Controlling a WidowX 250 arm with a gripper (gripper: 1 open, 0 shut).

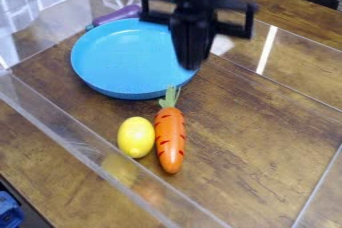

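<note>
The dark robot arm with its gripper [191, 32] is raised at the top centre, blurred, over the right side of a blue plate [114, 64]; its fingers are too unclear to read. An orange toy carrot [170, 142] with green leaves lies on the wooden table, just below the plate. A yellow lemon [136, 137] lies left of the carrot.
A purple-handled utensil [115, 14] lies behind the plate at the upper left. A clear plastic edge runs along the left side. The table right of the carrot is clear.
</note>
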